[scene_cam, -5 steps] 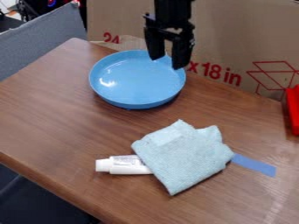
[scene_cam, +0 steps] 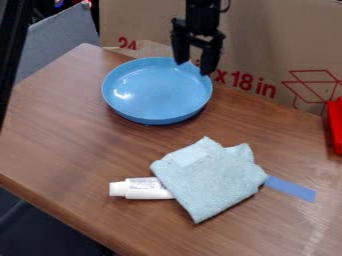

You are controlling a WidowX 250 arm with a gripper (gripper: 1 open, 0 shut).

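Note:
The black gripper (scene_cam: 195, 62) hangs open above the back of the blue plate (scene_cam: 156, 92), its fingers pointing down with nothing visible between them. A pale blue folded cloth (scene_cam: 210, 183) lies at the front right of the wooden table, over part of a white tube (scene_cam: 136, 189) that sticks out to its left.
A red object (scene_cam: 334, 127) stands at the right edge. A strip of blue tape (scene_cam: 294, 188) is on the table beside the cloth. A cardboard sheet (scene_cam: 273, 55) backs the table (scene_cam: 67, 130), whose left part is bare.
The gripper has shifted slightly over the past second, still above the plate. The plate, cloth and tube look unmoved.

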